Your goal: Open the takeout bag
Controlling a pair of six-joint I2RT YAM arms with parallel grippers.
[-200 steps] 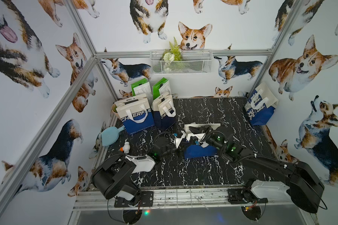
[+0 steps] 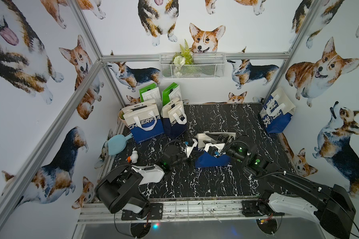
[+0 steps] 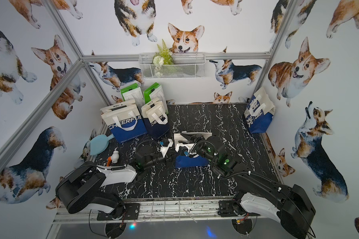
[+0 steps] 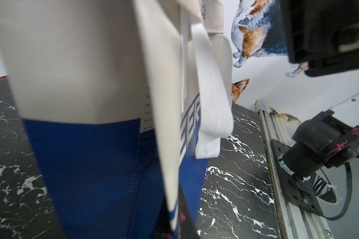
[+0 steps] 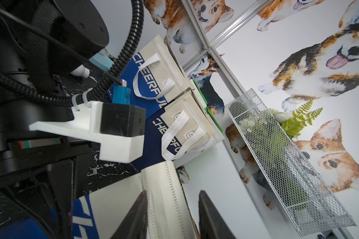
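Observation:
The blue-and-cream takeout bag (image 2: 212,160) stands on the black marbled table between my two arms. Its upper part is largely covered by my right arm in both top views. Seen from the left wrist, my left gripper is shut at the bottom of the picture, with a thin side fold of the bag (image 4: 85,167) running down between its fingertips. A white handle (image 4: 213,95) hangs on the bag's front face. My right gripper is open in the right wrist view; the cream top edge of the bag (image 5: 163,187) shows between its spread fingers. Whether they touch it, I cannot tell.
Several other paper bags (image 2: 145,123) stand at the back left, and a blue-and-cream one (image 2: 277,115) stands at the right wall. A light-blue dustpan (image 2: 116,144) and a small white bottle (image 2: 134,157) lie left. Clear table lies behind the bag.
My right arm has shifted slightly, its elbow swinging outward to the right. The bag's top edge sits a touch farther right. My left arm has hardly moved.

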